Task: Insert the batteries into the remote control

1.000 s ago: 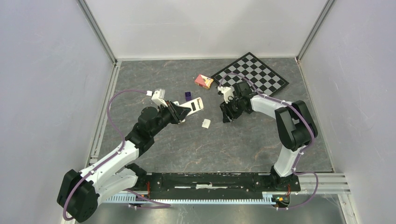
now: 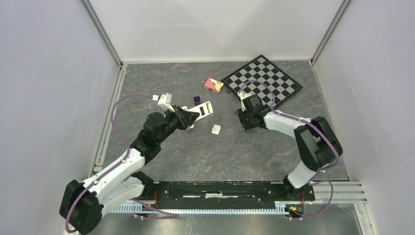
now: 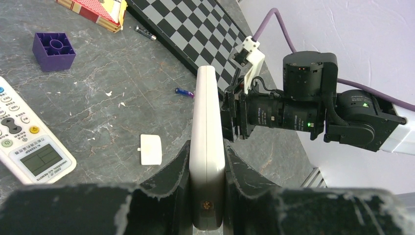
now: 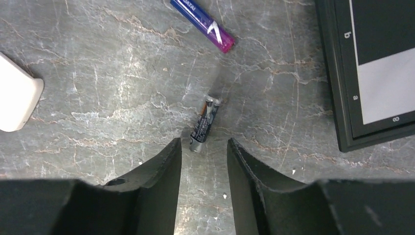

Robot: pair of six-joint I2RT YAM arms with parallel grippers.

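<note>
My left gripper is shut on a white remote control (image 3: 206, 132), seen edge-on in the left wrist view. From above, the remote's back (image 2: 204, 109) shows dark slots in its battery bay. In the right wrist view my right gripper stands part open above the table, its fingers (image 4: 169, 171) apart. A dark battery (image 4: 205, 122) lies on the table just beyond the gap, apart from both fingertips. Farther off lies a blue and purple battery (image 4: 203, 24). The small white battery cover (image 2: 216, 129) rests on the table between the arms.
Another white remote (image 3: 32, 137) lies on the table at the left arm's side. A purple block (image 3: 54, 51), a red and yellow box (image 2: 214, 85) and a chessboard (image 2: 262, 81) stand toward the back. Another dark battery (image 3: 146, 33) lies by the board. The front table is clear.
My right gripper has shifted slightly right and turned since a second ago, its arm now farther out. The left arm and the remote it holds stay in place.
</note>
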